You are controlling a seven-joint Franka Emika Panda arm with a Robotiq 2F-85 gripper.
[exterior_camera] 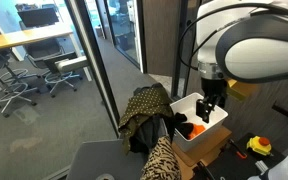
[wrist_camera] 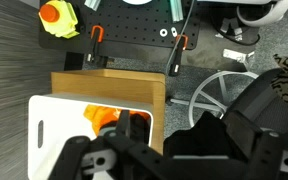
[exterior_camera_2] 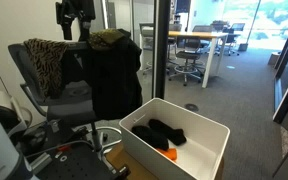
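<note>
My gripper hangs in the air, its two fingers spread apart at the bottom of the wrist view and no object visible between them. In exterior view 2 the gripper [exterior_camera_2: 75,33] is at the upper left, high above the chair's draped cloths. A white bin [exterior_camera_2: 200,155] holds an orange item [exterior_camera_2: 168,153] and black items [exterior_camera_2: 164,132]. Over the chair lie a dark cloth [exterior_camera_2: 119,75], an olive patterned cloth [exterior_camera_2: 106,38] and a leopard-print cloth [exterior_camera_2: 46,60]. From above, the bin [wrist_camera: 56,135] is at the lower left, partly covered by the gripper.
A wooden board [wrist_camera: 124,86] borders the bin beside the robot's dark base plate. A red-and-yellow button [wrist_camera: 51,13] sits on that plate. The chair's metal base [wrist_camera: 206,88] stands close by. Open carpet [exterior_camera: 39,130] lies beyond, with office chairs and a table farther off.
</note>
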